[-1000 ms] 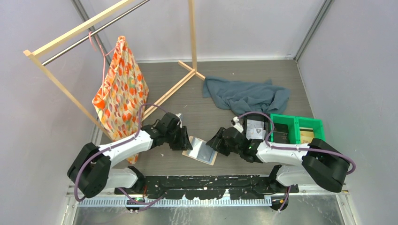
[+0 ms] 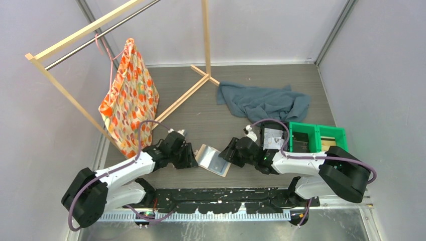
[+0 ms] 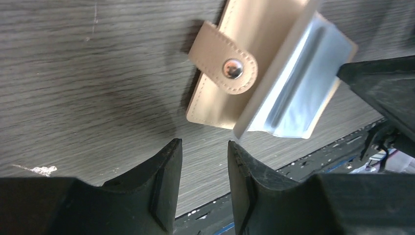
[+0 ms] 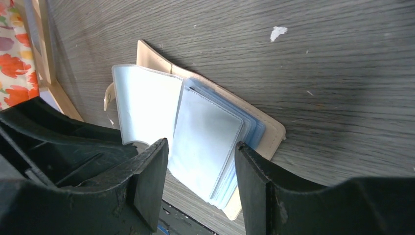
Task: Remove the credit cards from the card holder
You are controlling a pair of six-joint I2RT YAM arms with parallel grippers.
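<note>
A tan card holder (image 2: pixel 213 160) lies open on the floor between my grippers, with a snap strap (image 3: pixel 215 58) and clear plastic sleeves (image 4: pixel 205 142) showing. Whether cards sit in the sleeves I cannot tell. My left gripper is part open beside the holder's strap end, nothing between its fingers. My right gripper stands open over the sleeves, its fingers on either side near their edge. One white sleeve leaf (image 4: pixel 147 103) is partly raised.
A blue cloth (image 2: pixel 261 103) lies behind, green bins (image 2: pixel 316 130) stand at right beside a black box, and a wooden rack with a hanging floral bag (image 2: pixel 128 100) stands at left. Bare floor surrounds the holder.
My left gripper has moved down toward the front and slightly left of where it was a second ago. The right gripper has shifted slightly.
</note>
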